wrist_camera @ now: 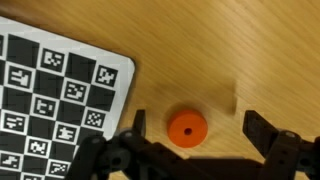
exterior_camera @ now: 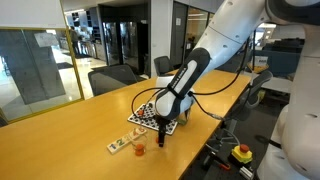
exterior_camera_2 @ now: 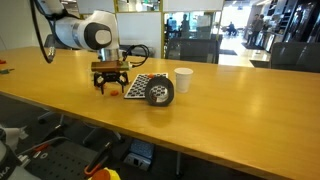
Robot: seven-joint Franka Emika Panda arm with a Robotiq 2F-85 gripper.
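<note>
A small round orange piece [wrist_camera: 187,128] with a darker centre lies on the wooden table, between my spread fingers as seen in the wrist view. My gripper is open over it, with visible gaps on both sides of the piece. In exterior view 2 the gripper [exterior_camera_2: 110,78] hangs just above the same orange piece [exterior_camera_2: 114,93]. Exterior view 1 has the gripper [exterior_camera: 162,134] low over the table, with the orange piece [exterior_camera: 158,141] at its tips; whether they touch cannot be made out there.
A black-and-white marker board [wrist_camera: 60,100] lies close beside the gripper. Another orange item [exterior_camera: 140,149] and a pale strip [exterior_camera: 126,139] are nearby. A dark roll [exterior_camera_2: 160,92] and a white cup [exterior_camera_2: 183,77] stand on the table. Much of the table beyond them is clear.
</note>
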